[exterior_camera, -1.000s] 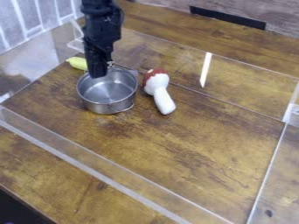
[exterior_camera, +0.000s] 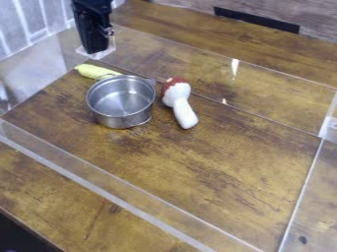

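Observation:
My black gripper is at the top left, raised above and behind a steel pot, apart from it; its fingers look shut, with nothing visible between them, though they are small in view. A pale yellow object lies just behind the pot. Right of the pot lies a white object with a red top.
The wooden table is clear in front and to the right. Clear plastic walls border the area, and a pale grid-like panel stands at the back left.
The gripper has moved from over the pot up and back to the left, uncovering more of the yellow object. The pot and the other objects look unmoved.

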